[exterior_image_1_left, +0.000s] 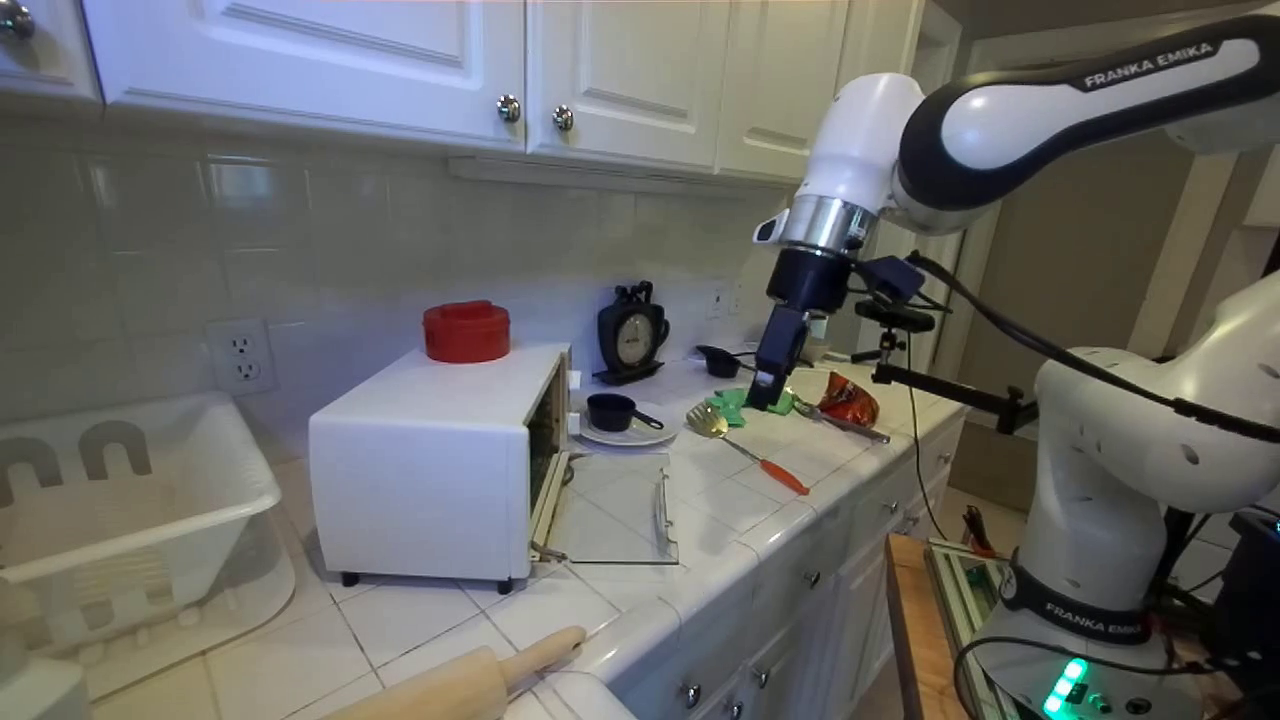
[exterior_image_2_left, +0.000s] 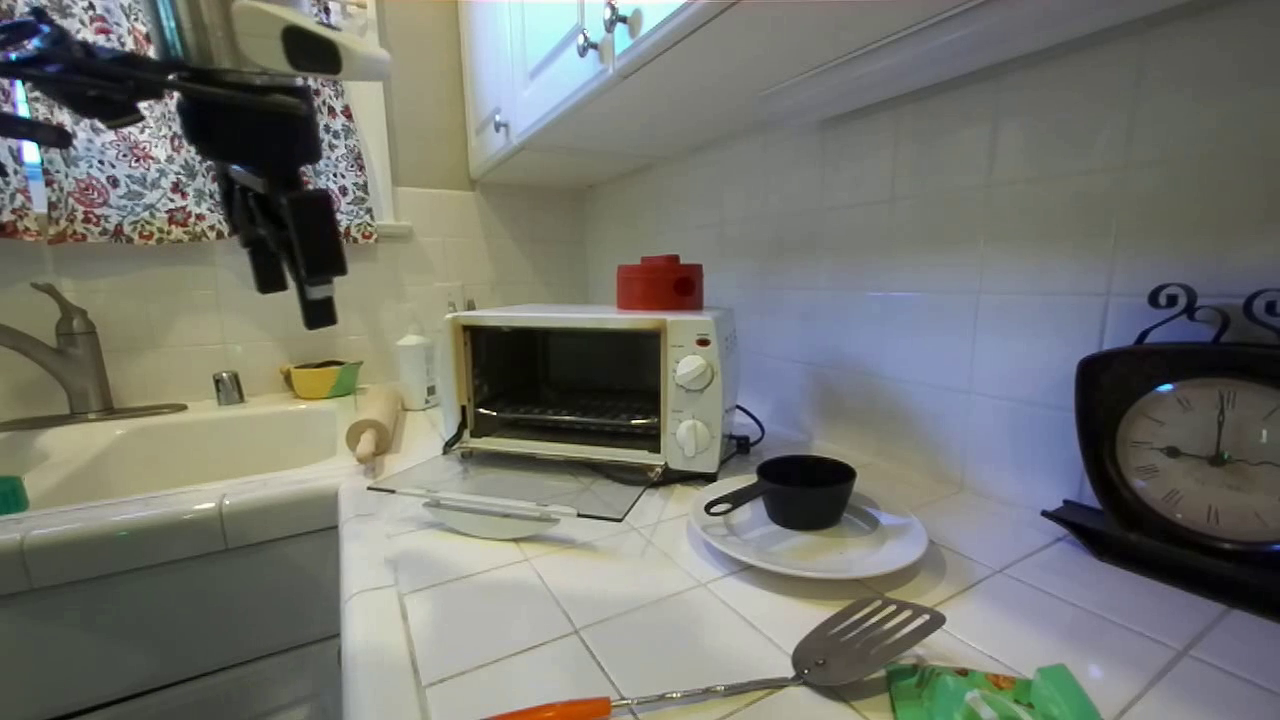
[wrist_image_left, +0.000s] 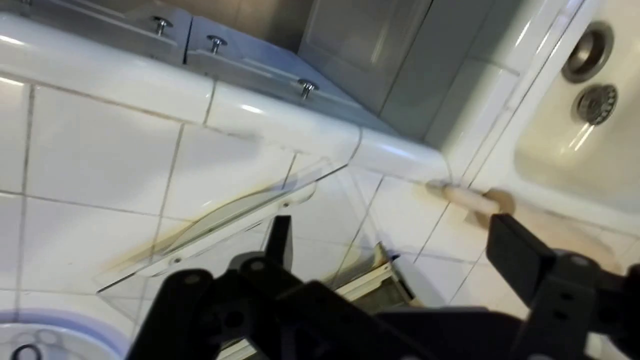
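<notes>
My gripper (exterior_image_1_left: 765, 391) hangs above the counter. In the wrist view its two dark fingers (wrist_image_left: 279, 243) stand wide apart, open, with nothing between them. A white toaster oven (exterior_image_1_left: 420, 474) stands on the tiles, its glass door (exterior_image_2_left: 528, 492) folded down flat. To the right of the oven in exterior view 2, a black measuring cup (exterior_image_2_left: 810, 492) rests on a white plate (exterior_image_2_left: 732, 550). A slotted spatula with an orange handle (exterior_image_2_left: 564, 708) lies in front of the plate, beside a green packet (exterior_image_2_left: 996, 696). On top of the oven sits a red lidded container (exterior_image_1_left: 465, 332).
A black clock (exterior_image_1_left: 632, 336) stands against the wall, and a red bag (exterior_image_1_left: 849, 400) lies farther along the counter. The rolling pin (exterior_image_1_left: 462, 686) and white dish rack (exterior_image_1_left: 132, 516) are on the oven's other side. Bare tiles lie around the lowered door.
</notes>
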